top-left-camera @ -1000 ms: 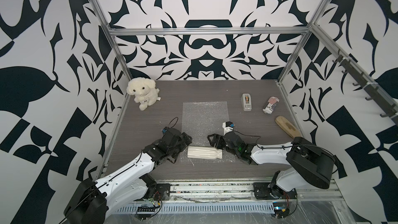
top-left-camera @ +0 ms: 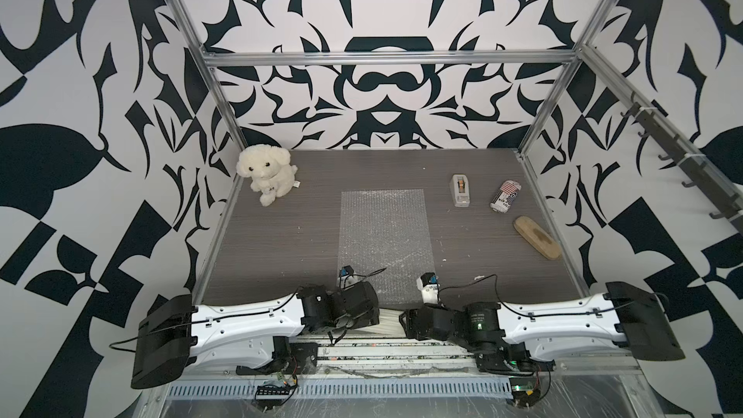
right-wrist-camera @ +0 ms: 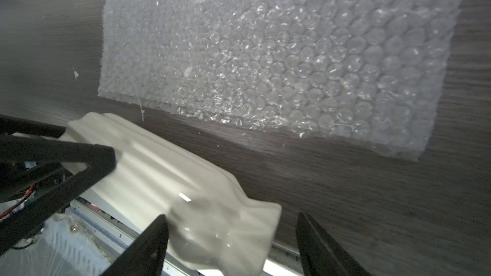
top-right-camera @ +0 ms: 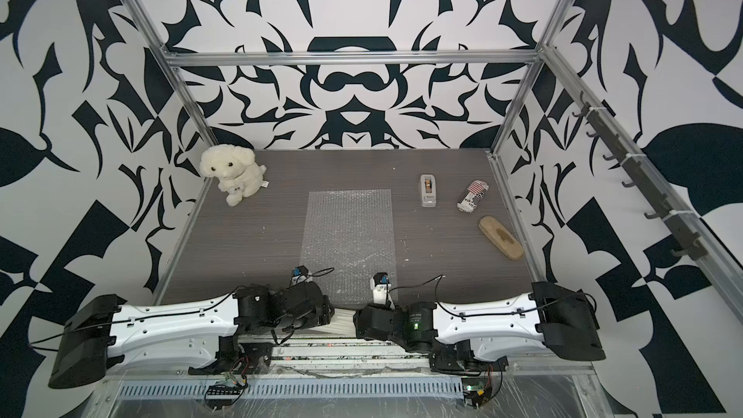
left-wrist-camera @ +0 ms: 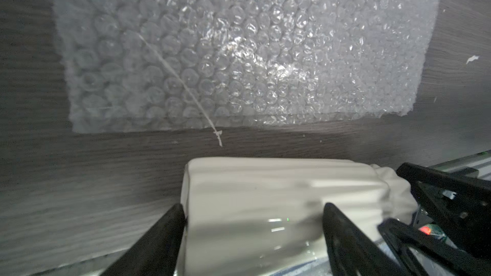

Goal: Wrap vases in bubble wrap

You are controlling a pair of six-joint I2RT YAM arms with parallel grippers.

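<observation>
The white ribbed vase (top-left-camera: 384, 322) lies on its side near the table's front edge, off the bubble wrap. Flat and unfolded, the clear bubble wrap (top-left-camera: 383, 224) is spread in the middle, with a strip of bare table between it and the vase in both wrist views. My left gripper is open at one end of the vase (left-wrist-camera: 286, 189), its fingers apart over the white surface. At the other end, my right gripper stands open and holds nothing; one finger overlaps the vase (right-wrist-camera: 168, 168) in view. Both arms largely cover the vase from above.
A white plush dog (top-left-camera: 267, 174) sits at the back left. Along the right lie a small grey-white device (top-left-camera: 460, 191), a can (top-left-camera: 505, 196) and a tan wooden block (top-left-camera: 537, 237). The metal rail (top-left-camera: 363, 348) runs just past the front edge. The back middle is free.
The vase has moved towards the front, from over the wrap's near end to bare table at the edge. Both grippers have come forward with it, one at each end.
</observation>
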